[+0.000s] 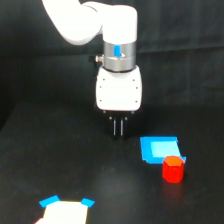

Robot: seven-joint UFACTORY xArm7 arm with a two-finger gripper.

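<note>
In the camera view, a small red block (173, 169) with a rounded or many-sided outline stands on the dark table at the right. Just behind it lies a flat blue square (161, 149) with a paler inner area. Left of both hangs my gripper (118, 128), pointing down, apart from the red block. Two thin fingers show with a narrow dark gap and no object visible between them.
A whitish square (65, 213) with blue pieces at its corners is cut off by the bottom edge at the left. The table's middle looks bare. Dark drapery covers the back.
</note>
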